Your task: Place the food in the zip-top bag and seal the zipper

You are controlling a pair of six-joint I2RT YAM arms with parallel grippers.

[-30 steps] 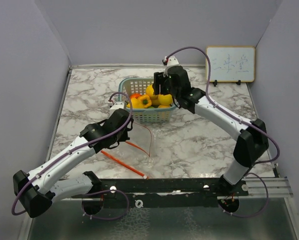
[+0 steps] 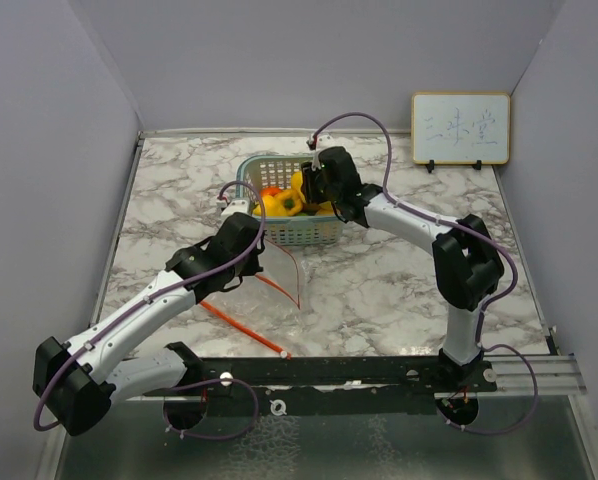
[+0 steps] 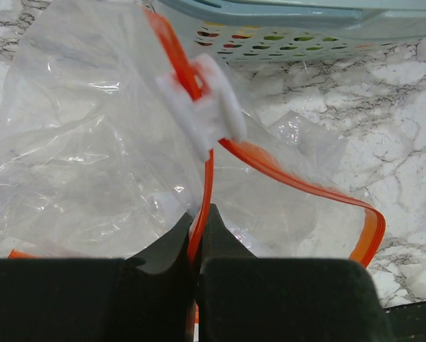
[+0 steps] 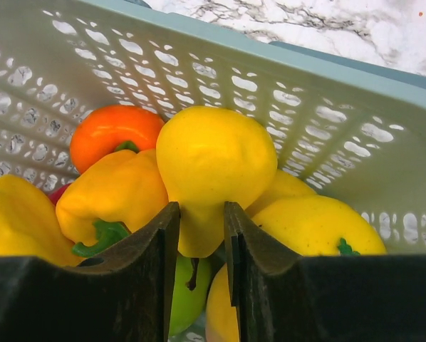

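Observation:
A clear zip top bag (image 3: 78,157) with an orange zipper edge and a white slider (image 3: 206,107) lies in front of the basket. My left gripper is shut on the bag's orange zipper edge, and the bag mouth gapes to the right. Inside the basket, my right gripper has its fingers on either side of the narrow lower end of a yellow pear-shaped food (image 4: 216,157). Its fingers stand part open. Around that food are a yellow pepper (image 4: 120,192), an orange pepper (image 4: 117,135), a green item (image 4: 188,292) and a mango-like yellow fruit (image 4: 320,224).
The pale blue-green basket (image 2: 289,232) stands at the back middle, its perforated walls close around the food. A small whiteboard (image 2: 461,128) leans at the back right. Bare marble table (image 2: 399,300) lies right of the bag.
My right gripper has moved left and down into the basket, onto the yellow food. The left arm has barely shifted and keeps its grip on the bag's edge.

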